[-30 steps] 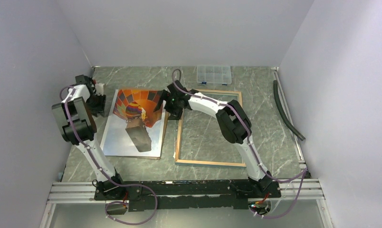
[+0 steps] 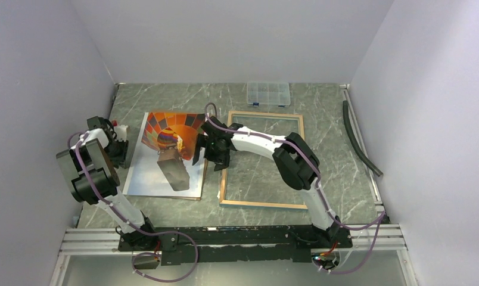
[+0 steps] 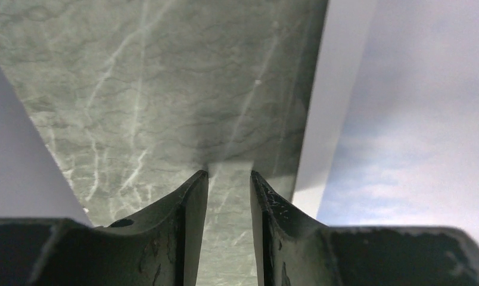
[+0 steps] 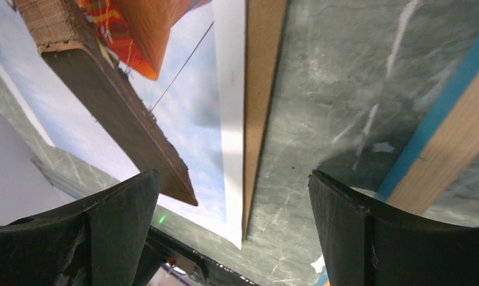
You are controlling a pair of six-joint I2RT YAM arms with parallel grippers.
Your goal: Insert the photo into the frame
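The photo (image 2: 145, 173), a hot-air balloon picture with a white border, lies flat on a thin brown board (image 4: 258, 113) whose edge shows along its right side. To its right rests the empty wooden frame (image 2: 261, 204). Beside the photo's left edge, over bare table, my left gripper is part open, a narrow gap and nothing between its fingers. Above the photo's right edge my right gripper stands wide open, one finger over the photo, the other over the strip of table before the frame.
A clear plastic case (image 2: 268, 93) sits at the back. On the right lies a dark tube (image 2: 359, 140) along the table edge. A grey wall (image 3: 22, 161) stands close to my left gripper. The table (image 2: 338, 167) right of the frame is free.
Both grippers have come toward the front of the table. The left arm has also shifted slightly left, the right gripper slightly left. Photo and frame look nearly unmoved.
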